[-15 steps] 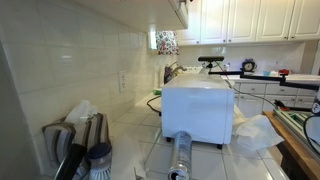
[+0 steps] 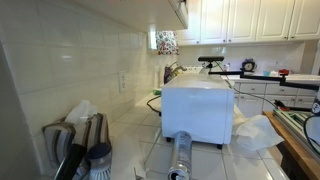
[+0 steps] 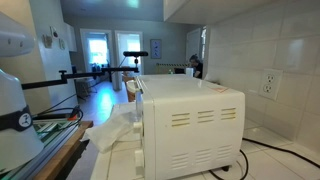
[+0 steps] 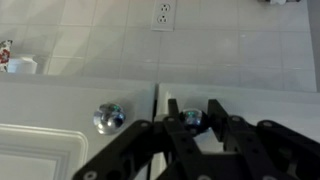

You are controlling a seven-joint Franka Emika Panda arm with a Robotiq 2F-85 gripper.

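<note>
In the wrist view, my gripper is at a white cabinet door, its dark fingers (image 4: 214, 118) closed in on either side of a round shiny knob (image 4: 194, 123). The knob sits between them, partly covered by the fingers. To its left, a second round metal knob (image 4: 108, 118) is on the neighbouring white cabinet door (image 4: 55, 140), with a narrow dark gap between the two doors. Neither exterior view shows the fingers clearly; part of my white arm (image 3: 15, 125) stands at the left of exterior view 2.
A white microwave-like box (image 2: 196, 110) stands on the tiled counter, with a silver metal cylinder (image 2: 181, 155) before it. A brush (image 2: 100, 160) and striped holder (image 2: 75, 135) are at left. White paper or plastic (image 2: 257, 134) lies at right. An outlet (image 4: 164, 14) is on the wall.
</note>
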